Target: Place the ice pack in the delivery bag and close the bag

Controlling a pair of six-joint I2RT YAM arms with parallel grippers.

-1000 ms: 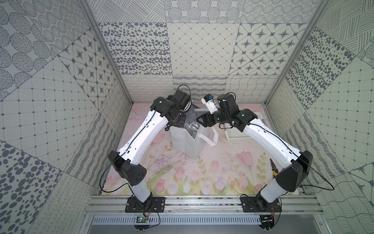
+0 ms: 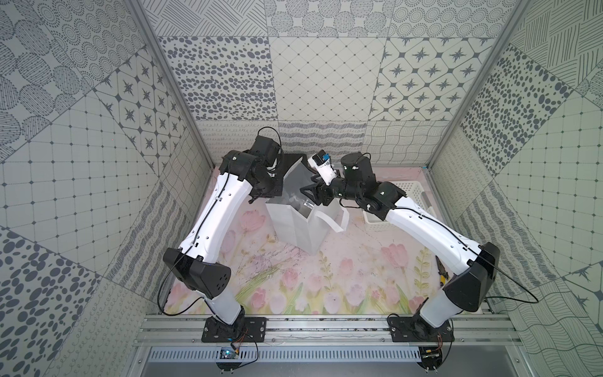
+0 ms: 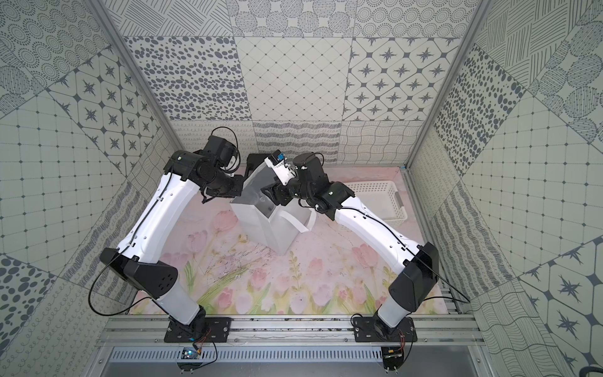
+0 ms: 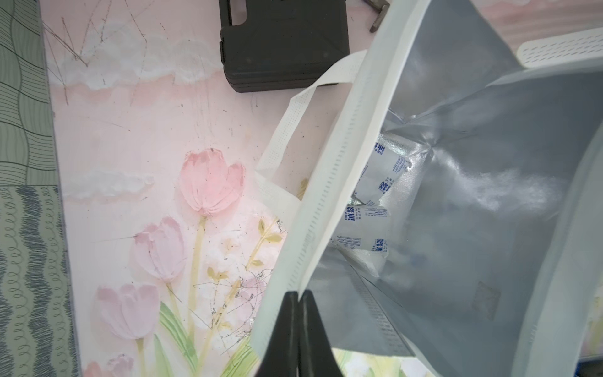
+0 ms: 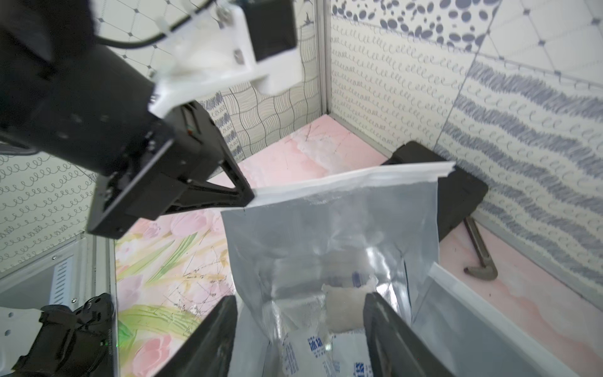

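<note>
The white delivery bag (image 2: 295, 226) stands open near the middle of the table, grey-lined. Printed ice packs lie inside it, seen also in the right wrist view. My left gripper is shut at the bag's left rim, its fingertips against the white edge; whether any rim material is between them is unclear. My right gripper hangs open over the bag's mouth, with the packs below between its fingers in the view.
A black case (image 4: 285, 47) lies behind the bag, with a metal tool (image 5: 480, 251) beside it. A white perforated basket (image 3: 370, 188) stands at the right. The front of the table (image 2: 339, 289) is clear.
My left arm has moved leftward, and the bag's top has shifted left with it, showing more of the interior. My right gripper has moved slightly left.
</note>
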